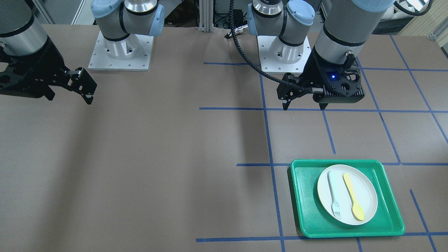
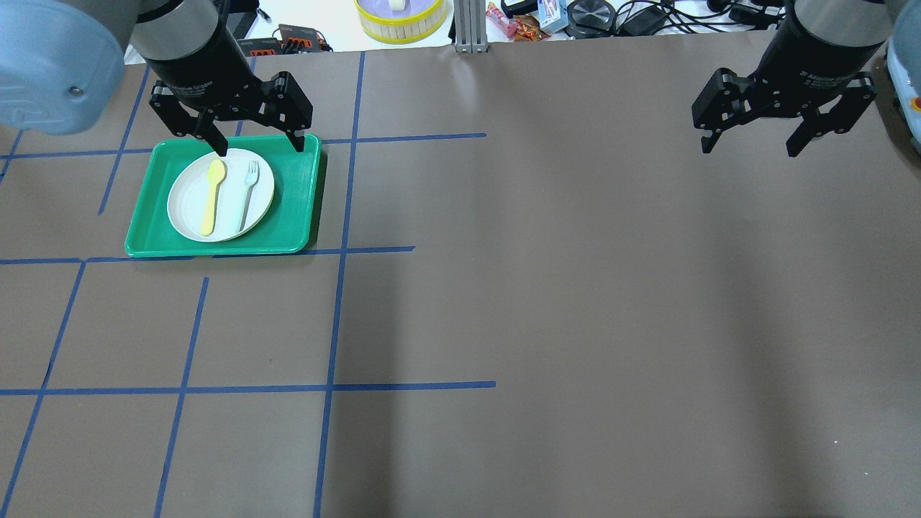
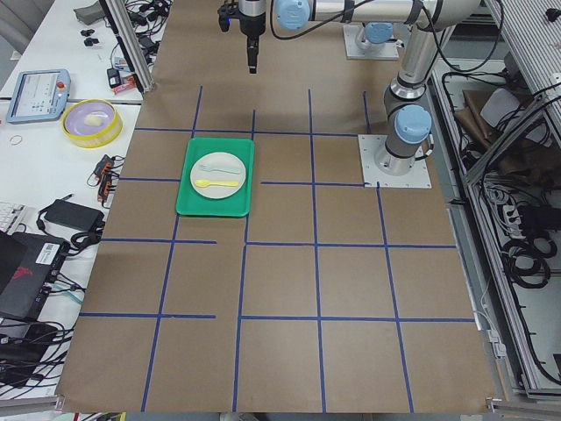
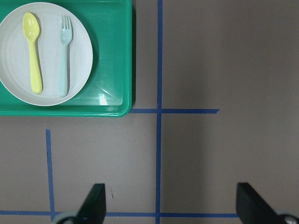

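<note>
A green tray (image 1: 306,193) holds a white plate (image 1: 327,197) with a yellow spoon (image 1: 352,196) and a pale blue fork (image 1: 334,194) lying side by side on it. In the left wrist view the tray (image 4: 112,56) fills the upper left, with the spoon (image 4: 34,65) left of the fork (image 4: 63,70). My gripper hangs above the bare taped table, beside the tray, its fingers wide open with nothing between them. In the front view it (image 1: 305,105) is behind and above the tray.
A second arm's gripper (image 2: 751,142) hangs over the table at the other side. Most of the brown table (image 2: 561,285), marked partly with blue tape lines, is clear. A cluttered white bench with a yellow bowl (image 3: 92,136) runs along one edge.
</note>
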